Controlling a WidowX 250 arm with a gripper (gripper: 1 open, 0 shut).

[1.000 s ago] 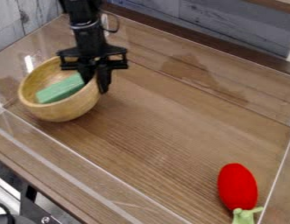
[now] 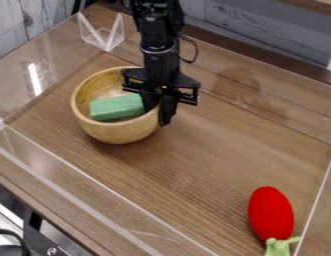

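A tan wooden bowl (image 2: 98,127) holds a green block (image 2: 117,105) in the upper left of the camera view. The black gripper (image 2: 158,98) reaches down from the top over the bowl's right side and is shut on that side of the bowl; its fingertips are partly hidden there.
A red toy vegetable with a green top (image 2: 271,212) lies at the lower right. The wooden table (image 2: 208,175) is otherwise clear across its middle and right. A clear plastic object (image 2: 102,28) is at the top left, near the grey wall.
The gripper and bowl, with the green block inside, have moved right across the table from further left. The red toy has stayed in place.
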